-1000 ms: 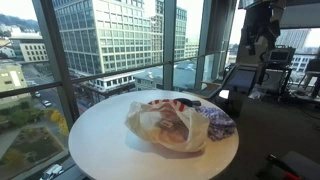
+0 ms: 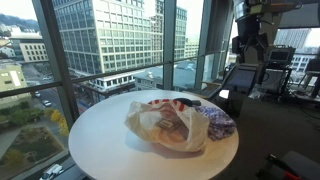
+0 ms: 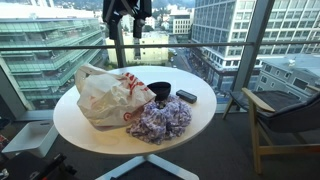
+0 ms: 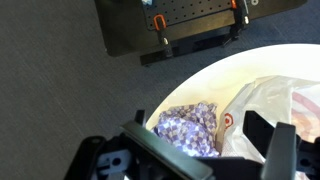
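Observation:
A crumpled white plastic bag [image 2: 170, 128] with red print rests on the round white table [image 2: 95, 140]. Beside it lies a bunched purple-and-white patterned cloth [image 3: 160, 119], with a black bowl-like object [image 3: 160, 90] just behind. My gripper [image 3: 127, 50] is high above the table, clear of everything on it, its fingers open and empty. From the wrist view, the cloth [image 4: 188, 128] shows between the fingers' span, and part of the bag [image 4: 255, 105] shows toward the right finger. The bag's contents are mostly hidden.
A dark, flat oblong object [image 3: 187, 97] lies near the table's right side. A wooden-armed chair [image 3: 265, 115] stands close to the table. Large windows rise behind. Bare tabletop [image 2: 95, 115] is free on the left in exterior view 1.
The arm and gripper have shifted slightly to the left in exterior view 1. The bag and cloth have not moved.

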